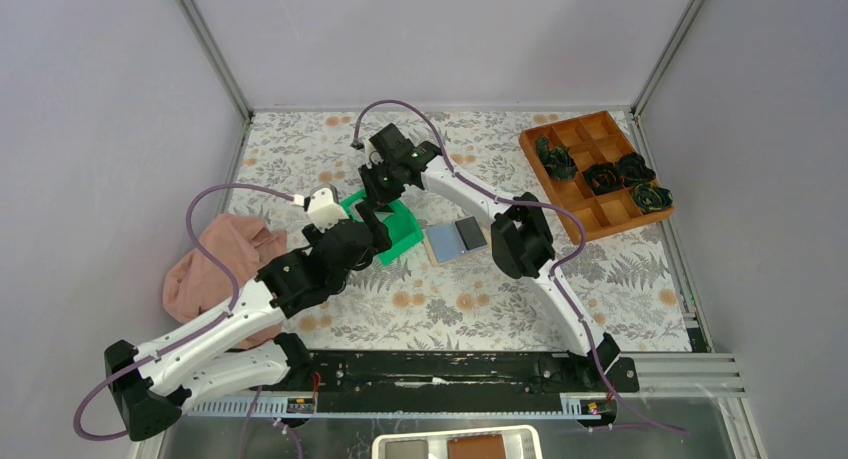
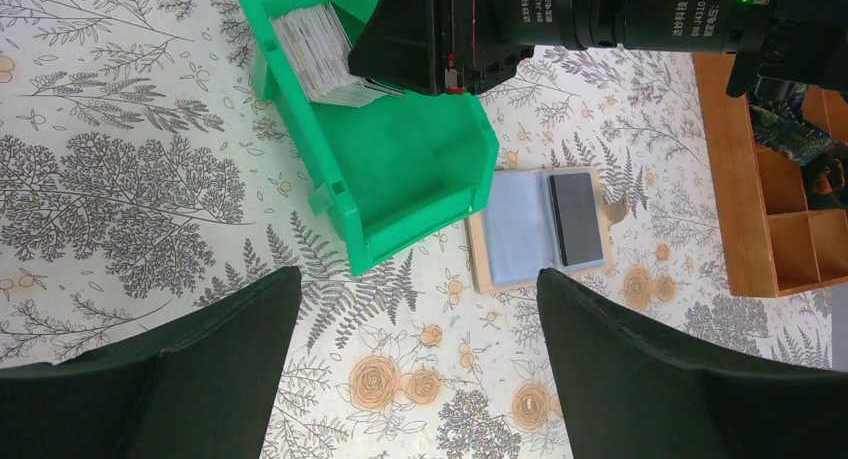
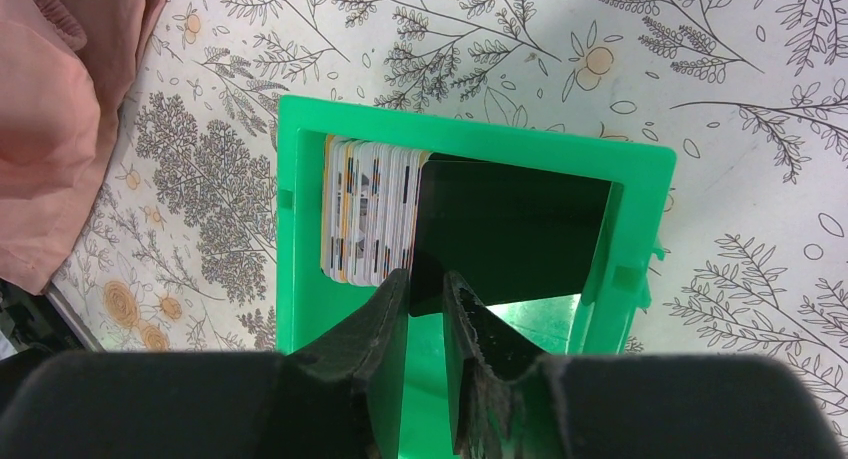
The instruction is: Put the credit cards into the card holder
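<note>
The green card holder (image 2: 350,224) lies on the patterned table. A stack of cards (image 3: 370,209) stands at one end inside it, with a dark card or panel (image 3: 515,234) beside the stack. My right gripper is over the holder, its fingertips at the edge between stack and dark piece; whether it grips a card there is hard to make out. My left gripper is open above the table near the holder, nothing between its fingers.
A blue-grey pad (image 2: 515,229) with a dark rectangle lies beside the holder. A wooden compartment tray (image 1: 580,204) is at the right, a pink cloth (image 1: 215,269) at the left. The front table middle is clear.
</note>
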